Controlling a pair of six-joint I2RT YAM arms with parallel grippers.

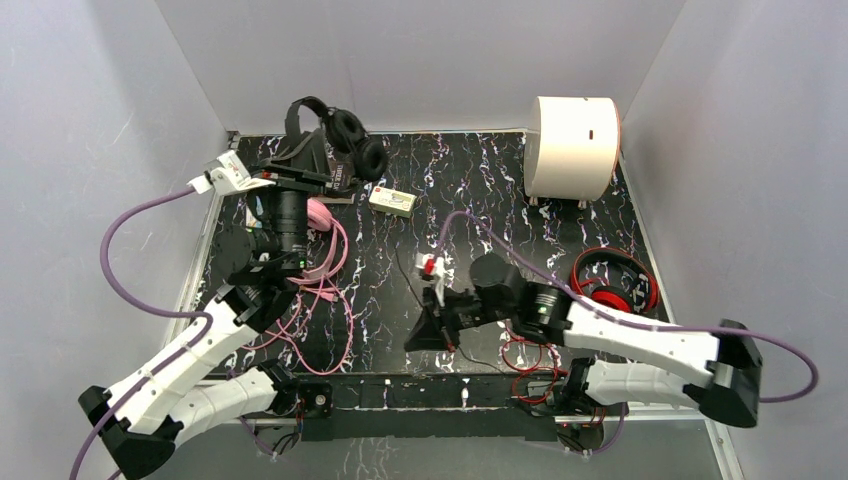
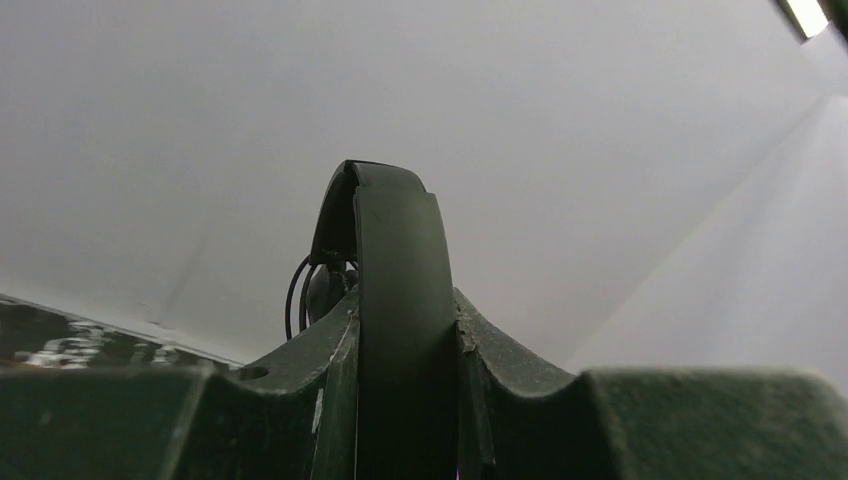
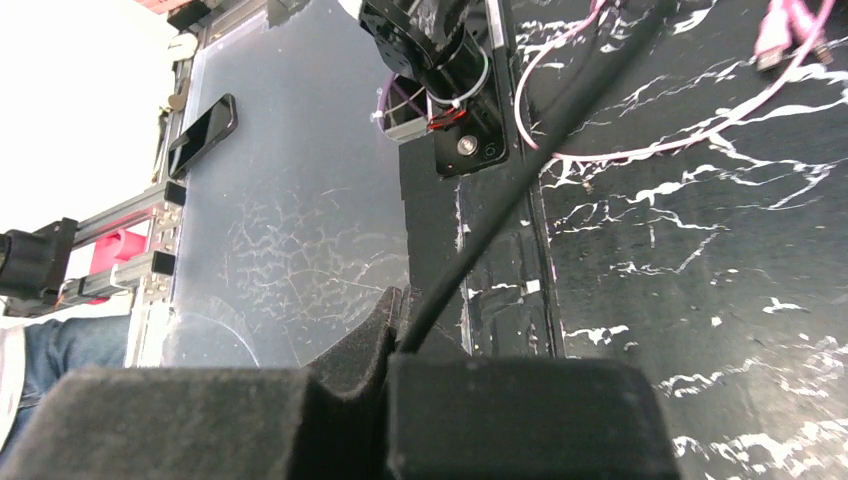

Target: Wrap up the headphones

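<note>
The black headphones (image 1: 345, 125) hang high at the back left in the top view. Their headband (image 2: 405, 270) passes between the fingers of my left gripper (image 1: 310, 155), which is shut on it in the left wrist view. Both ear cups are to the right of this gripper, partly overlapping. Low over the middle front, my right gripper (image 1: 418, 338) points left. In the right wrist view its fingers (image 3: 350, 360) are shut, and a thin black cable (image 3: 500, 200) rises from between them toward the upper right. Another stretch of cable trails from it toward the front.
Pink headphones with a loose pink cable (image 1: 348, 320) lie at the left. A small pale box (image 1: 392, 201) sits near the back middle. A white cylinder (image 1: 571, 150) stands back right, and red-black headphones (image 1: 612, 295) lie at the right.
</note>
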